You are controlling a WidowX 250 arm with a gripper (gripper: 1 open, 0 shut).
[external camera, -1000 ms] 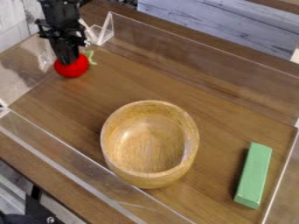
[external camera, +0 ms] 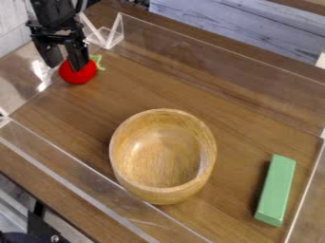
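Note:
My black gripper is at the upper left, open, with its fingers lowered around a round red object that has a bit of green at its right side, perhaps a tomato or toy fruit. The gripper hides the upper part of the red object; whether they touch I cannot tell.
A large wooden bowl sits at the lower middle. A green block lies at the right. Clear walls border the wooden surface, which is free between the bowl and the back.
The gripper has shifted slightly down and left over the red object. The bowl and green block have not moved.

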